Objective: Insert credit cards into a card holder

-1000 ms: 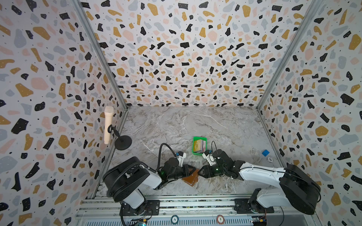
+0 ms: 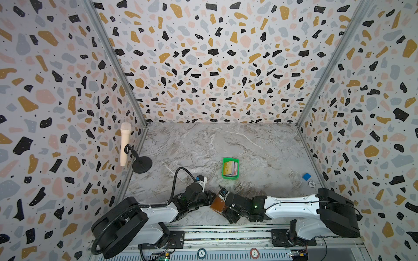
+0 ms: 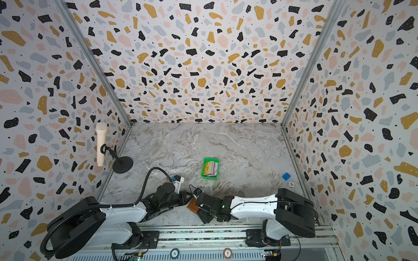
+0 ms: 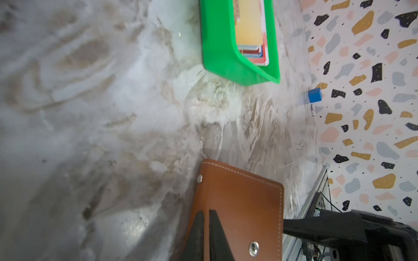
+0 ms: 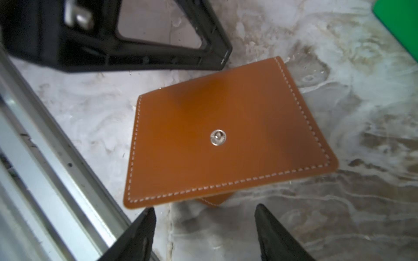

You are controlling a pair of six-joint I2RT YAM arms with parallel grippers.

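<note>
The brown leather card holder (image 5: pixel 230 130) lies on the marble table near the front edge, its top flap slightly raised over a lower part. Just left of it, my left gripper (image 2: pixel 209 198) is part open, both dark fingertips over the holder in the left wrist view. My right gripper stands open at the holder's near side in the right wrist view, nothing between its fingers. A green bin (image 2: pixel 230 175) behind the holder contains a stack of colourful cards (image 4: pixel 248 30).
A blue square object (image 2: pixel 306 176) and a small round item (image 2: pixel 311 184) lie at the right. A black stand (image 2: pixel 142 164) with a pale cylinder (image 2: pixel 125 143) is at the left. The back of the table is clear.
My right arm has moved left and toward the front, now over the holder's front part. My left gripper has shifted left and slightly toward the front. The holder looks unmoved.
</note>
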